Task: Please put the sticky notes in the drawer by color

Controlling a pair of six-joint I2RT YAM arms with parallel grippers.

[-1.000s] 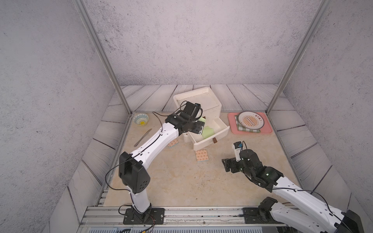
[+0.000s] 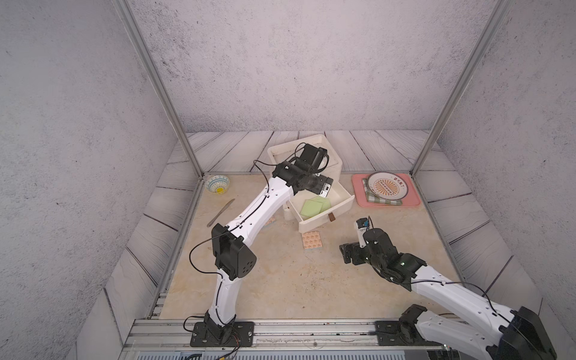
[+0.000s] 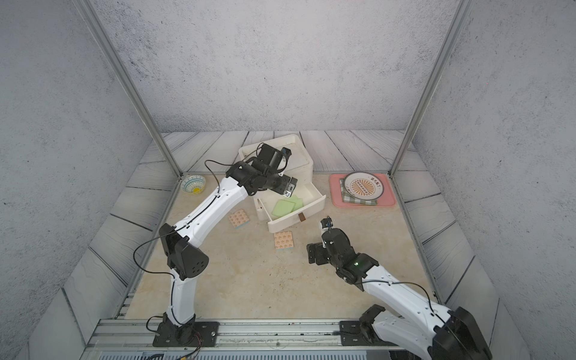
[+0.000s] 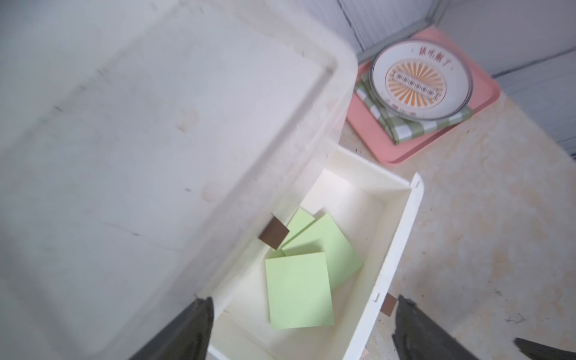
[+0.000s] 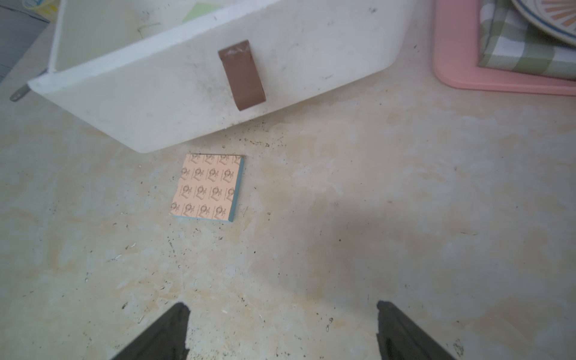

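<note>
Several green sticky notes [image 4: 298, 289] lie in the pulled-out white drawer [image 3: 313, 207]. My left gripper is over the drawer and the box top, open, with nothing between its fingers. A peach patterned sticky pad [image 5: 207, 186] with a blue edge lies on the table in front of the drawer; another [image 3: 238, 218] lies left of the drawer. My right gripper is open and empty over the table, right of the front pad.
A pink tray [image 2: 414, 198] with checked cloth and plate [image 2: 387, 185] stands at right. A bowl [image 2: 217, 184] and knife [image 2: 220, 213] lie at left. The table's front middle is clear.
My left gripper moved toward the back, uncovering more of the green notes. The right gripper shifted slightly left and up.
</note>
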